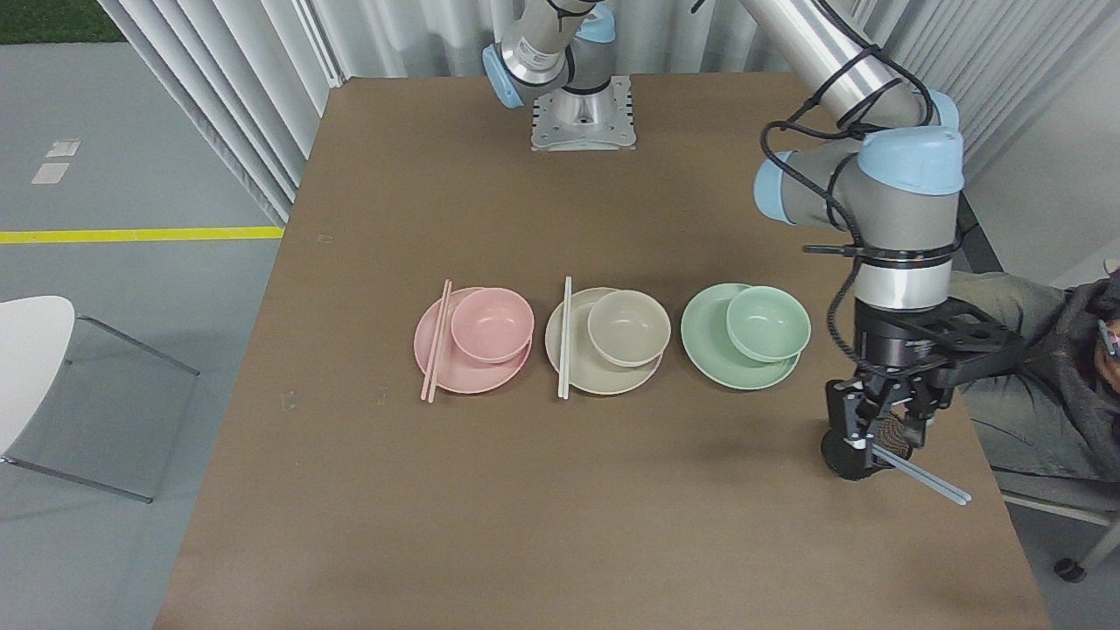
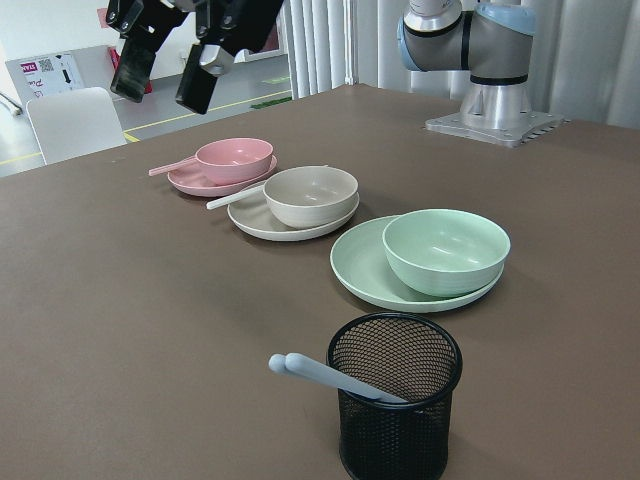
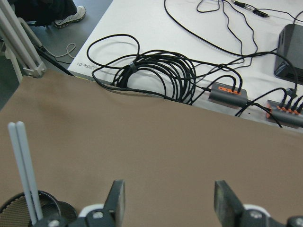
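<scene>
My gripper [image 2: 168, 62] hangs open above the table, in the upper left of the left view. A black mesh cup [image 2: 394, 430] stands at the table's right end, with pale chopsticks [image 2: 330, 376] leaning in it and sticking out sideways. The wrist view shows both fingers apart, cup and chopsticks beside them. A green bowl [image 1: 768, 319] sits on a green plate [image 1: 711, 346]. A cream bowl [image 1: 629, 325] and white chopsticks [image 1: 564, 338] rest on a cream plate [image 1: 598, 380]; a pink bowl [image 1: 493, 320] and pink chopsticks [image 1: 436, 341] rest on a pink plate [image 1: 472, 380].
My own arm's base [image 1: 584, 128] stands at the table's back. A person [image 1: 1060, 388] sits at the right side. Coiled cables [image 3: 156, 71] and boxes lie on a white table in the wrist view. The near and left table areas are clear.
</scene>
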